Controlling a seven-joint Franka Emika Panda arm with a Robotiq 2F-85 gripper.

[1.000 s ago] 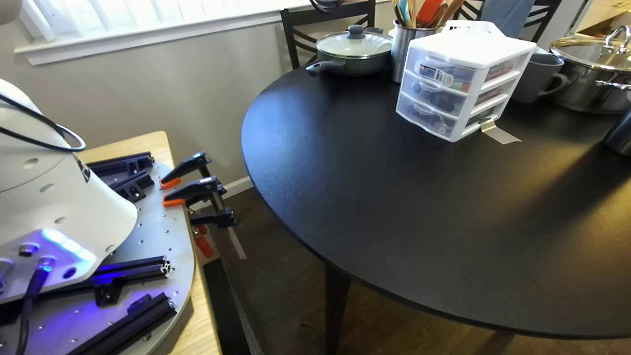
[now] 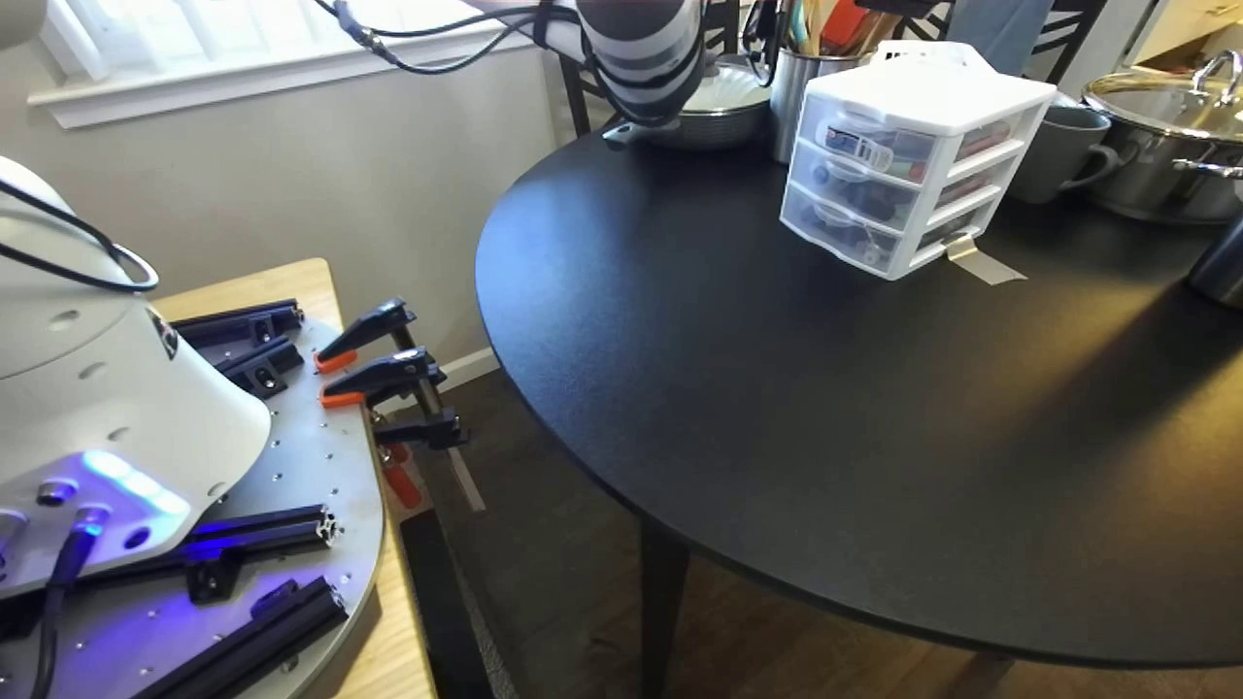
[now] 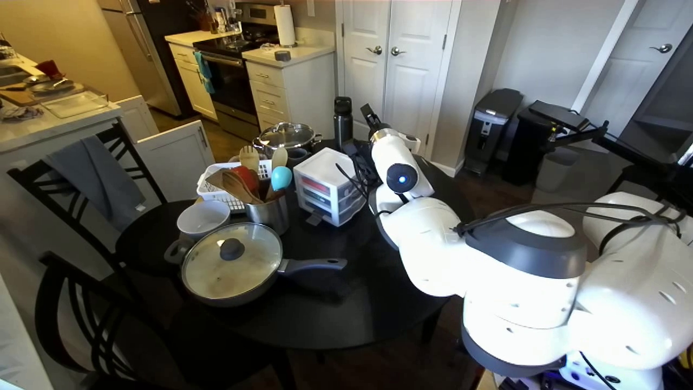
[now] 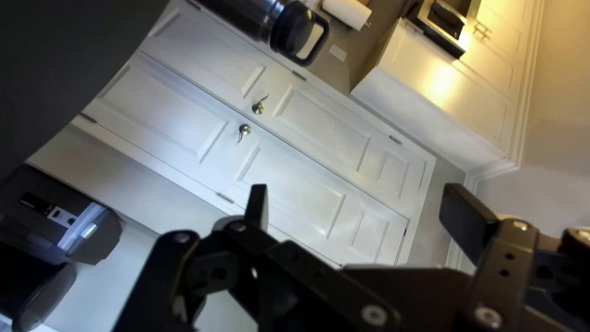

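Note:
My gripper is open in the wrist view, its two black fingers [image 4: 256,205] wide apart and nothing between them. Beyond it in that view are the white double doors, a bottle, a paper towel roll, kitchen cabinets and a trash bin. Exterior view 2 has the white arm [image 3: 425,244] reaching over the table's right side, the gripper end past the drawer unit. A white drawer unit [image 2: 886,140] with clear drawers stands on the black table [image 2: 816,431]; a metal strip [image 2: 986,261] lies at its foot. In exterior view 1, part of the arm [image 2: 644,52] hangs in front of the lidded pan [image 2: 717,116], apart from the drawer unit.
A utensil holder [image 3: 269,212], a white bowl [image 3: 203,218], a white basket [image 3: 211,185], a mug [image 2: 1055,151] and a steel pot [image 2: 1165,146] crowd the table's far side. A dark bottle [image 3: 342,120] stands by the gripper end. The near tabletop is bare.
The arm has come down into the top of exterior view 1, with its cables, and now covers much of the lidded pan. Things on the table stand where they were.

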